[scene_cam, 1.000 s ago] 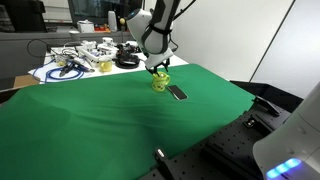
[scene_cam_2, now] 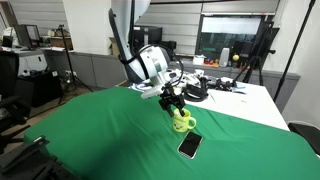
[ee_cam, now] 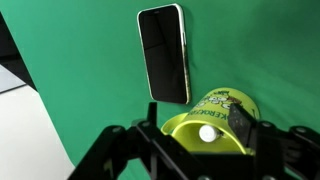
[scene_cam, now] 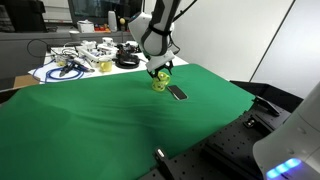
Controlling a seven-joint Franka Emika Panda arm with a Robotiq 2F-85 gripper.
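A yellow-green mug (scene_cam_2: 181,122) with a printed design stands on the green tabletop, its handle visible in exterior view 2. Its mouth shows in the wrist view, with a small white round thing (ee_cam: 208,132) inside that I cannot identify. My gripper is right over the mug, its fingers apart at either side of the rim. Whether they touch the mug cannot be made out. A black phone-like slab (scene_cam_2: 190,146) with a pale edge lies flat close to the mug.
Cables and dark gear (scene_cam: 68,72) lie along the back, near another yellow cup-like thing (scene_cam: 105,66). Wide bare green surface (scene_cam: 85,120) extends left of and in front of the mug.
Over the last second the gripper has shifted slightly around the mug's top. The mug and the black slab look to be in the same places.
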